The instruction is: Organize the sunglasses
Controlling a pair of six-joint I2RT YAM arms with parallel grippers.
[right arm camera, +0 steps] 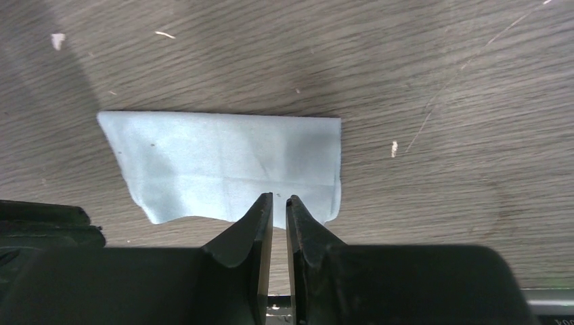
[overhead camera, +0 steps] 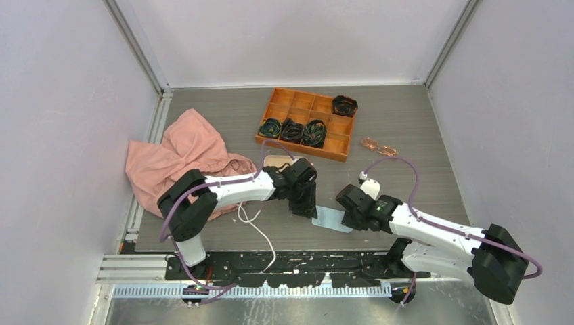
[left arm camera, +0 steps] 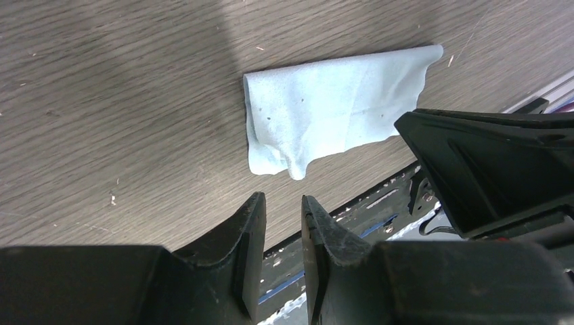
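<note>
A pale blue folded cloth (overhead camera: 330, 219) lies flat near the table's front edge, between the two arms. My left gripper is part open above the table by the cloth's left end, nothing between its fingers. At the cloth's right end my right gripper stands narrowly open, its fingertips overlapping the cloth's near edge in the right wrist view. Whether they touch it, I cannot tell. Clear pinkish-brown sunglasses (overhead camera: 380, 147) rest on the table right of the orange compartment tray (overhead camera: 346, 144).
Dark rolled items (overhead camera: 292, 131) fill several tray compartments; another (overhead camera: 344, 105) sits in the back right one. Pink cloth (overhead camera: 186, 150) is heaped at left, a white cord (overhead camera: 257, 229) in front. A beige object (overhead camera: 276, 160) is partly hidden behind my left arm.
</note>
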